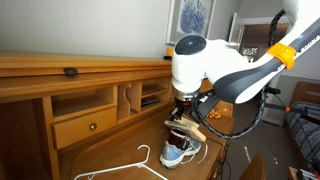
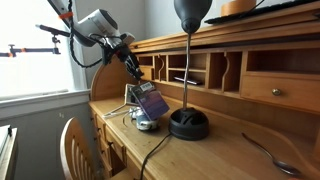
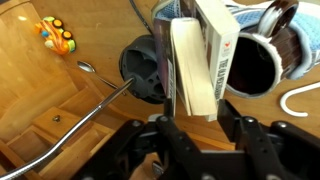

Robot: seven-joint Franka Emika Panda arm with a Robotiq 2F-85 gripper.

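Observation:
My gripper is shut on a cream-edged book point(image 3: 194, 65), which stands on edge between its fingers in the wrist view. In exterior view 2 a purple-covered book point(image 2: 152, 104) hangs tilted below the gripper point(image 2: 137, 76), over the desk. Close beside the held book in the wrist view is another pale block-like item point(image 3: 217, 45); whether it is gripped too is unclear. A blue-and-white shoe point(image 1: 173, 154) sits on the desk under the gripper in exterior view 1. The fingertips are partly hidden there by the held book.
A black-based lamp point(image 2: 189, 124) stands near the held book. A white hanger lies on the desk, with a spoon point(image 2: 271, 154) towards one end. Cubbies and a drawer point(image 1: 85, 127) line the back. Bare desktop point(image 2: 215, 155) shows in front of the lamp.

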